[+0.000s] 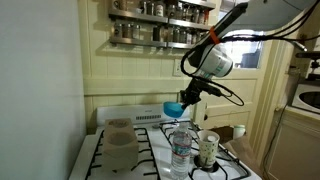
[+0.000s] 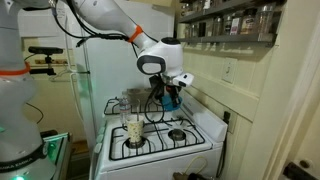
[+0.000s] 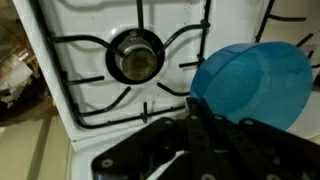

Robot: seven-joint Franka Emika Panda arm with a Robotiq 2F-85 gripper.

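Note:
A blue bowl (image 1: 173,110) hangs above the stove top, tilted, with my gripper (image 1: 184,103) shut on its rim. In the wrist view, the blue bowl (image 3: 262,88) opens to the right of the fingers, and its near edge runs into the gripper. White stove surface and black grates lie beneath it. From the second exterior view the bowl (image 2: 171,103) shows just under the gripper near the back of the stove; the fingertips are hard to make out there.
A clear water bottle (image 1: 181,152) and a pale patterned canister (image 1: 208,148) stand at the front of the stove (image 2: 150,168). A beige block-like container (image 1: 120,148) occupies the left side. Shelves of jars (image 1: 158,34) hang on the back wall.

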